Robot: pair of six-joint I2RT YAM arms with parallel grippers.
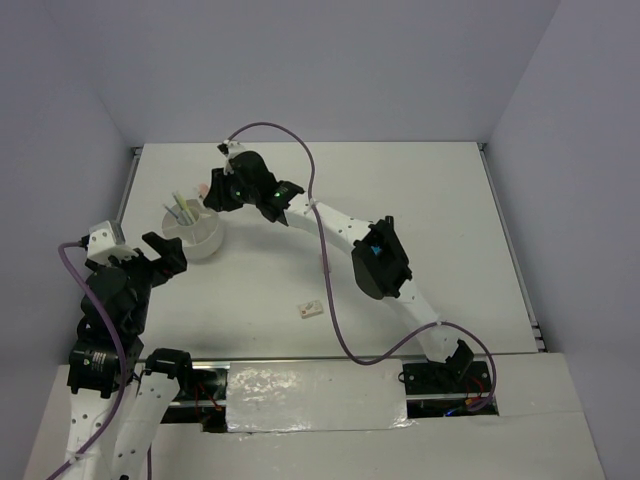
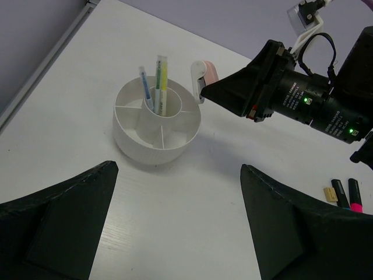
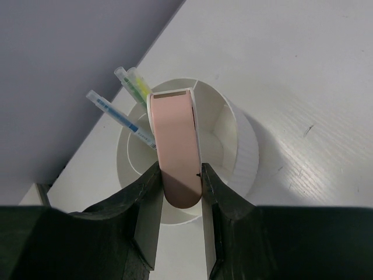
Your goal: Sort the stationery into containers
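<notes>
A round white divided container (image 2: 154,153) stands at the table's back left. Several slim pens, including a yellow-and-white pen (image 2: 163,87) and a blue pen (image 3: 119,116), stand upright in its central cup. My right gripper is shut on a pink-and-white block-like item (image 3: 175,140), whose exact kind I cannot tell. In the left wrist view this item (image 2: 205,76) hangs beside the container's right rim, above the table; the right wrist view shows it in front of the opening. My left gripper (image 1: 165,255) is open and empty, nearer the front left of the container.
A small pale block (image 1: 311,309) lies mid-table towards the front, with another (image 1: 325,263) close to the right arm. Two dark markers (image 2: 355,195) lie under that arm's side. The table's right part looks clear.
</notes>
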